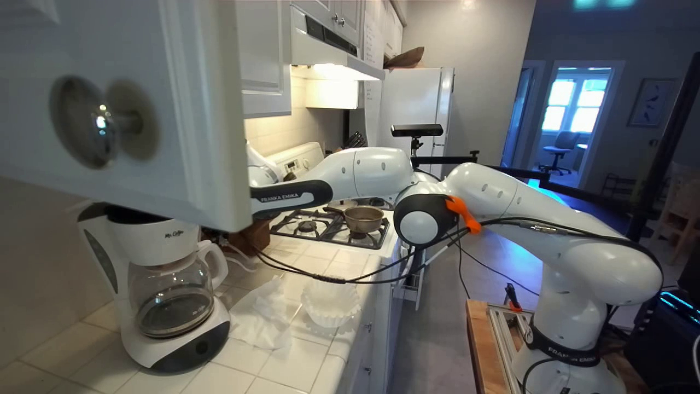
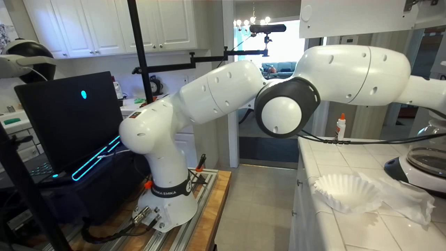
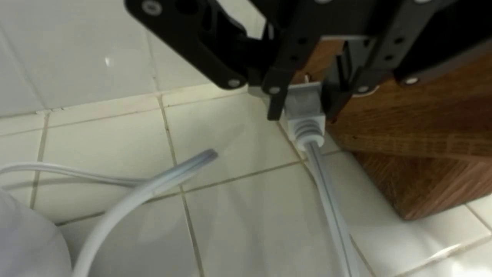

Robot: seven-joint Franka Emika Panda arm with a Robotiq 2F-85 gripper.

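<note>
In the wrist view my gripper is shut on a white electrical plug [image 3: 305, 110], one finger on each side of its body. From the plug a white cord [image 3: 329, 198] runs down over the tiles. The plug's prong end points away from the camera, partly hidden by the fingers. Exterior view 1 has the coffee maker [image 1: 154, 289] on the counter, its glass carafe in place. My gripper is hidden behind the cabinet door in that view and lies outside exterior view 2.
A wooden block [image 3: 415, 138] stands close to the right of the plug. The open cabinet door [image 1: 124, 105] hangs over the coffee maker. A pleated paper filter [image 1: 330, 301] and crumpled paper [image 1: 266, 315] lie on the counter. A pan [image 1: 364, 219] sits on the stove.
</note>
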